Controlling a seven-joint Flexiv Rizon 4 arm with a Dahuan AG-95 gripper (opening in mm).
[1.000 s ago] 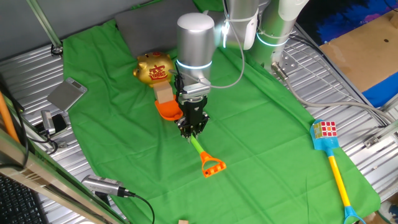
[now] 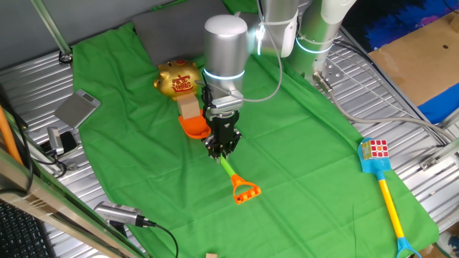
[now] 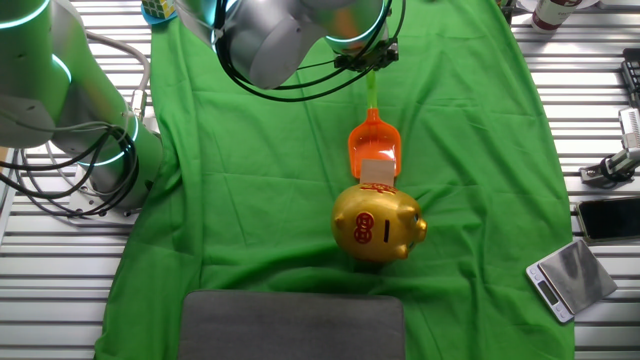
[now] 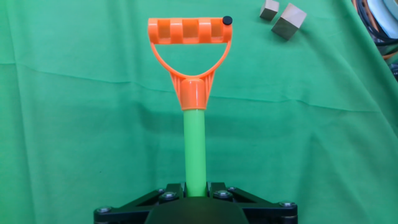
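An orange and green toy shovel lies on the green cloth, its D-shaped orange grip (image 4: 190,31) and green shaft (image 4: 194,149) filling the middle of the wrist view. My gripper points down at the shaft, with fingers close against both sides of it; it looks shut on the shaft. In the second exterior view the orange blade (image 3: 374,139) extends from the gripper toward a light wooden block (image 3: 378,171) at its front edge. Right behind the block stands a golden piggy bank (image 3: 372,225). From the first exterior view, the arm hides part of the shaft.
On the right lies a blue and yellow shovel (image 2: 388,201) with a puzzle cube (image 2: 374,149) on its blade. Two small blocks, one of them a larger cube (image 4: 289,21), sit beyond the grip. A dark grey pad (image 3: 290,325) lies behind the piggy bank. Cloth beside the shaft is clear.
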